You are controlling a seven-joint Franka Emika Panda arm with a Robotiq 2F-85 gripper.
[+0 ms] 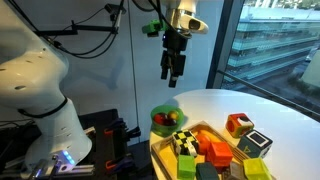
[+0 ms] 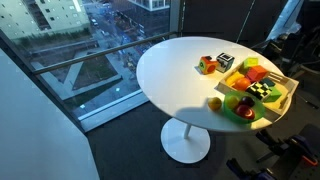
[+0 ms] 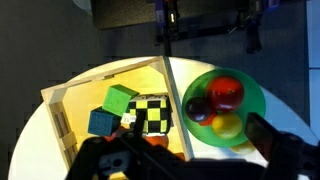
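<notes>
My gripper (image 1: 169, 78) hangs high above the table, pointing down, its fingers open and empty. In the wrist view its dark fingers (image 3: 278, 145) stand apart at the bottom. Below sits a green bowl (image 3: 258, 98) holding a red fruit (image 3: 226, 93), a dark plum-like fruit (image 3: 198, 108) and a yellow fruit (image 3: 228, 125). Beside the bowl is a wooden tray (image 3: 72, 97) with a green block (image 3: 118, 100), a blue block (image 3: 102, 122), a checkered block (image 3: 151, 112) and several others. Part of the tray is hidden by the gripper.
On the white table outside the tray stand a red block (image 1: 239, 124) and a dark-edged block (image 1: 254, 144). A yellow-orange round fruit (image 2: 214, 103) lies beside the bowl. Much of the table (image 2: 170, 75) towards the window is bare.
</notes>
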